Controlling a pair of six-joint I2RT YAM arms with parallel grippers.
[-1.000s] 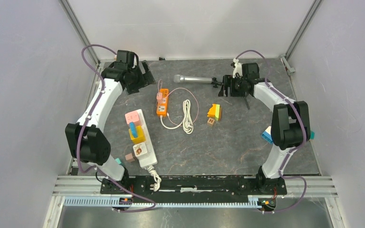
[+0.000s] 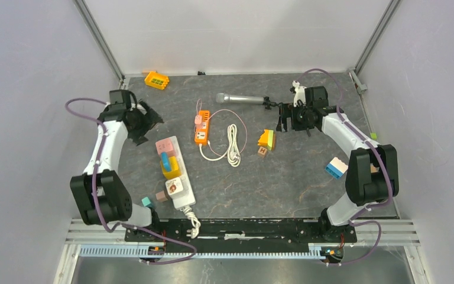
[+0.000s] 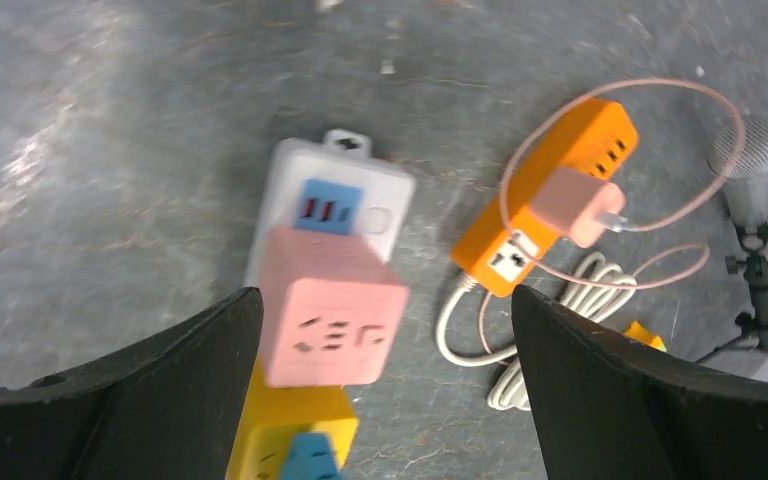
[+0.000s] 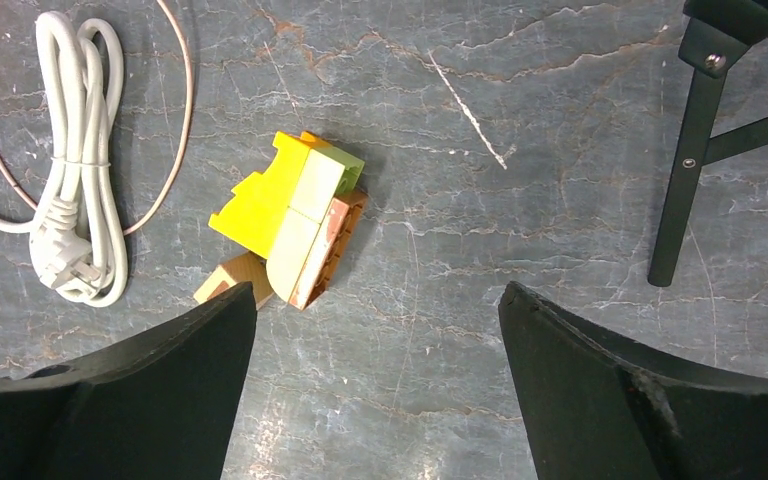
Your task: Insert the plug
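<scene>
An orange power strip (image 2: 201,136) lies near the middle of the table, and a pink charger plug (image 3: 577,205) sits on it with a thin pink cable. Left of it is a white power strip (image 2: 184,184) carrying a pink plug block (image 3: 331,300), a yellow block (image 2: 171,169) with a blue part, and a white plug (image 2: 175,187). Above and left of the white strip, my left gripper (image 2: 153,123) is open, with nothing held. My right gripper (image 2: 283,117) also stands open and empty, right of the coiled white cable (image 2: 233,145).
A microphone on a small tripod (image 2: 242,99) lies at the back. Yellow, green and brown blocks (image 4: 300,220) rest below my right gripper. A yellow block (image 2: 156,80) is at the back left, a blue-white one (image 2: 336,167) at the right. The front middle is clear.
My left arm has swung left and toward the front, away from the orange strip. The right arm shifted slightly toward the front. The strips and plugs look unmoved.
</scene>
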